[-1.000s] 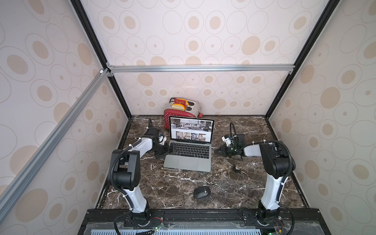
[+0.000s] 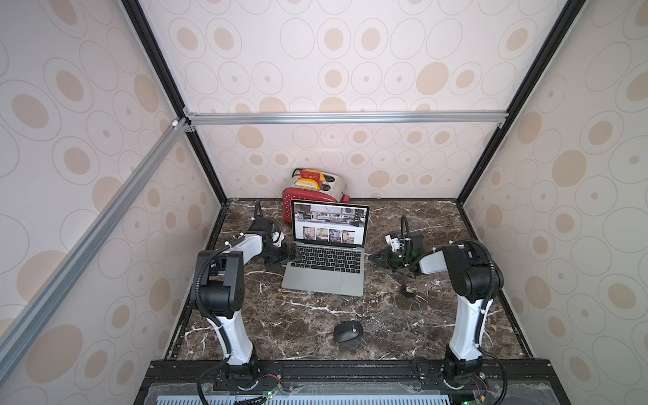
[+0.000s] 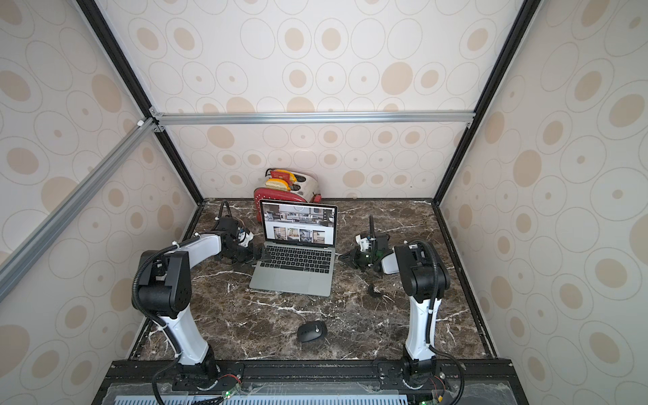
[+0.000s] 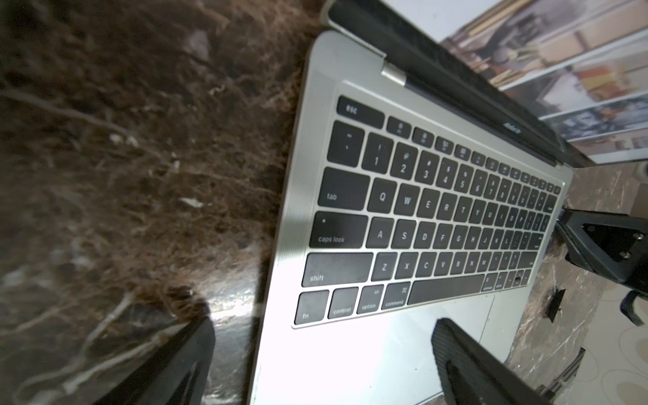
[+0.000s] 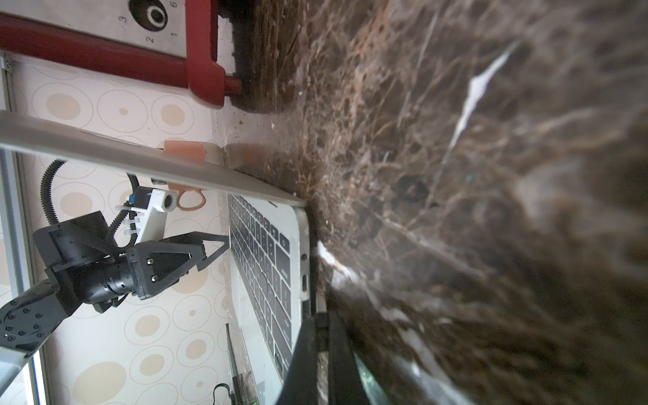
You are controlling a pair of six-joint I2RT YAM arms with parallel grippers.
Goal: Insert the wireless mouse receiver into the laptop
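The open laptop (image 2: 322,280) lies mid-table, its screen lit. My left gripper stands open at its left edge, one finger over the palm rest and the other over the table, nothing between them. On the right side, my right gripper is shut, its tips close to the laptop's side edge. A round jack (image 5: 303,256) and a rectangular port (image 5: 304,281) show on that edge. Something dark sits just beyond the right fingertips; whether it is the receiver or another port I cannot tell. The receiver is not clearly visible anywhere.
A black mouse (image 2: 348,331) lies in front of the laptop. Behind the screen stands a red toaster (image 2: 316,187). A small dark scrap (image 2: 406,291) lies on the table to the right. The front table area around the mouse is otherwise clear.
My right gripper has shifted slightly toward the back. The left arm's elbow has swung a little to the right. Laptop and mouse stay in place.
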